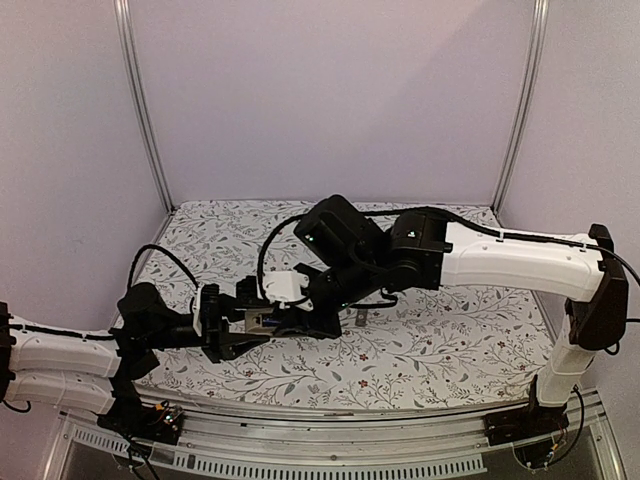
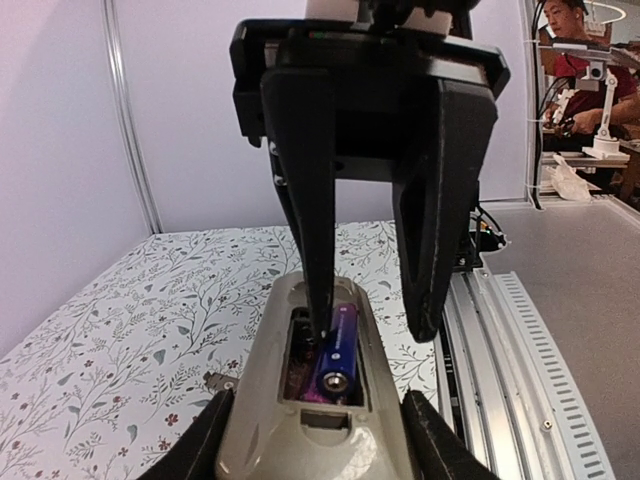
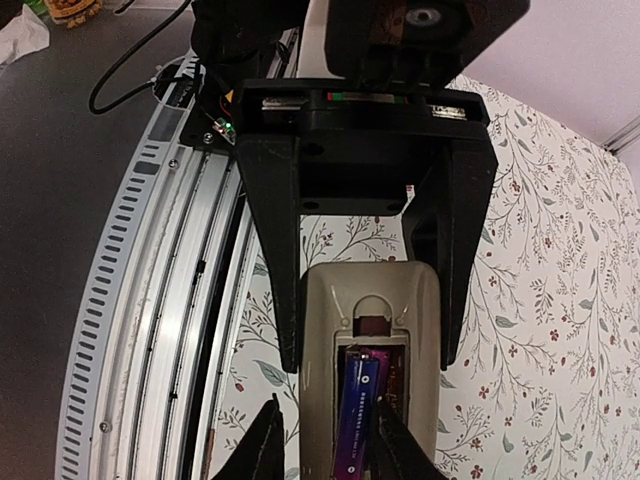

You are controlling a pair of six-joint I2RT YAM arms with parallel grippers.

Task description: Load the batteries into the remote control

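My left gripper is shut on the beige remote control point(image 2: 310, 445), its fingers against both long sides. The remote's battery compartment faces up. In it lies a blue battery point(image 2: 338, 352), slightly slanted; whether it is fully seated I cannot tell. A purple surface point(image 3: 380, 356) shows beside and under it, partly hidden. Over the compartment my right gripper stands open. One of its fingertips point(image 2: 321, 320) is close beside the blue battery and the other is out past the remote's side. In the top view the right arm covers part of the remote point(image 1: 256, 324).
On the floral table surface point(image 1: 440, 350) a small grey-brown object point(image 1: 361, 317) lies behind the right gripper. A metal rail point(image 1: 320, 440) runs along the front edge. Most of the table's right half is clear.
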